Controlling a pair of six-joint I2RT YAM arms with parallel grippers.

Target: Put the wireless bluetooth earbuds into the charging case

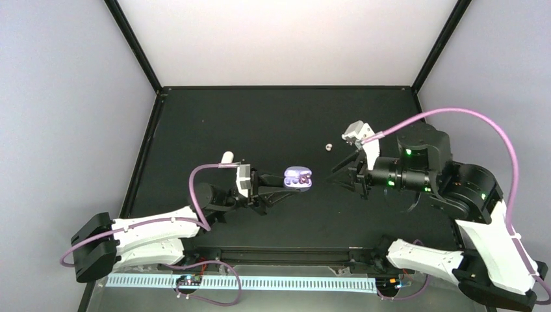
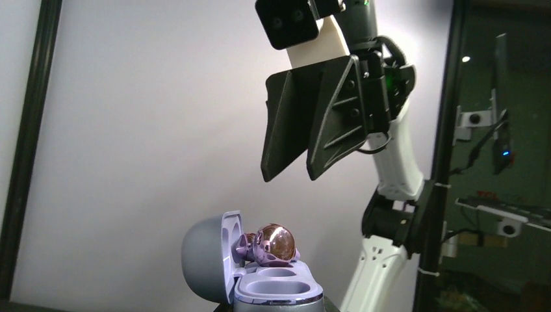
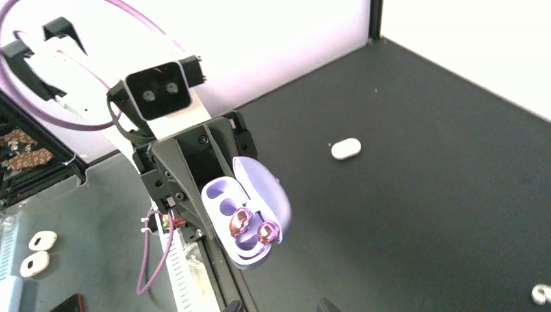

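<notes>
The lilac charging case [image 1: 297,173] is held lid-open in my left gripper [image 1: 276,192], which is shut on it. In the left wrist view the case [image 2: 279,292] is upright, with the two metallic pink earbuds [image 2: 276,244] at its top beside the lid; in the right wrist view the earbuds [image 3: 240,221] sit at the case's slots, and I cannot tell whether they are fully seated. My right gripper [image 1: 334,175] stands open to the right of the case, apart from it, with nothing between its fingers.
A white oval object [image 3: 345,149] lies on the black table [image 1: 292,117] behind the left arm. A small white piece [image 1: 329,147] lies above the gap between the grippers. The back of the table is clear.
</notes>
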